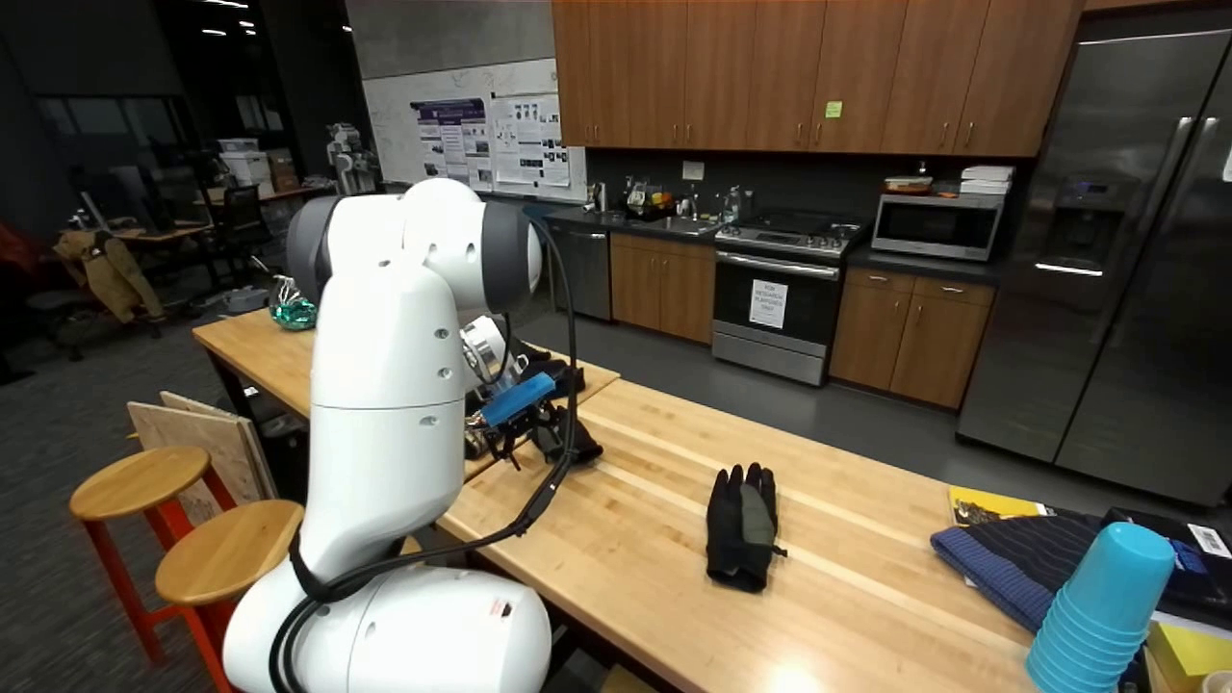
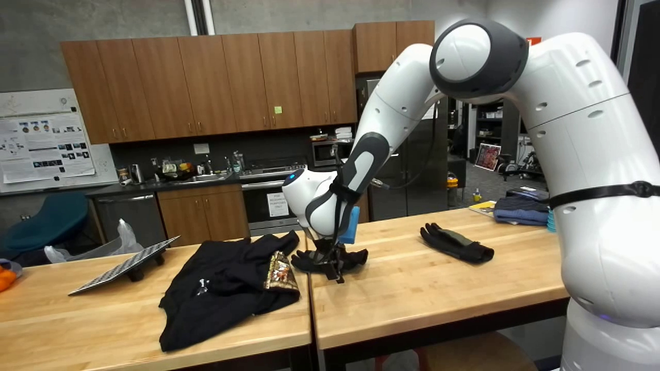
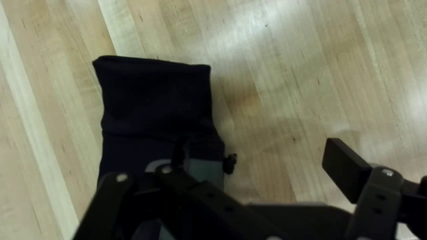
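Observation:
A black and grey glove [image 3: 154, 108] lies flat on the wooden table under my gripper. My fingers stand wide apart, with nothing held. One finger overlaps the glove in the wrist view, while the other finger [image 3: 345, 170] is over bare wood to its right. Whether the first finger touches the fabric I cannot tell. In exterior view 2 the gripper [image 2: 334, 272] is low at the same glove [image 2: 353, 258], partly hiding it. A second black and grey glove [image 1: 741, 526] rests farther along the table, apart from the gripper.
Black clothing [image 2: 226, 284] is spread across the adjoining table beside the gripper. A tilted patterned panel [image 2: 130, 266] stands farther left. Stacked blue cups [image 1: 1103, 606] and a dark knit hat [image 1: 1022, 560] occupy the other end. Bare wood surrounds the second glove.

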